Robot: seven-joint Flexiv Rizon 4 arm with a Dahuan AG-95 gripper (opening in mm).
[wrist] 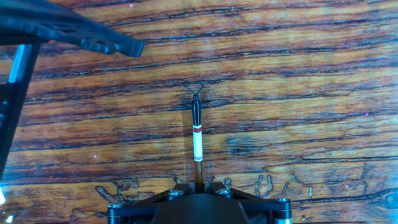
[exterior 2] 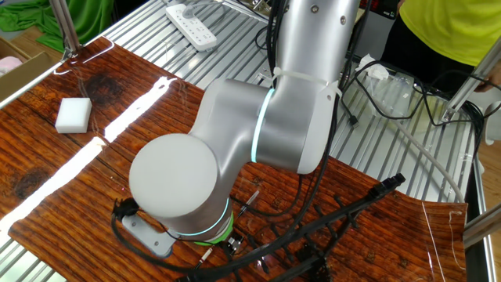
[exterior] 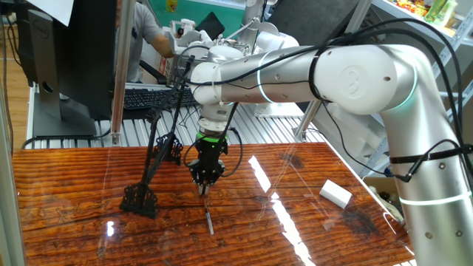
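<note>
A thin pen-like tool (wrist: 198,143) points away from my gripper in the wrist view. It has a black far end, a white section with a dark red band, and a brown shaft. My gripper is shut on that shaft, one finger close on either side; the tool's near end is hidden by the gripper. In exterior view 1, the gripper (exterior: 203,191) points down, low over the wooden table, and the tool (exterior: 209,220) extends from the fingertips toward the front. Whether it touches the wood cannot be told.
A black frame stand (exterior: 139,199) rises close by on the left, also showing in the wrist view's upper left corner. On the right lies a white block (exterior: 335,193). The table (exterior: 74,236) is clear at the front. A monitor (exterior: 63,81) stands behind at the left.
</note>
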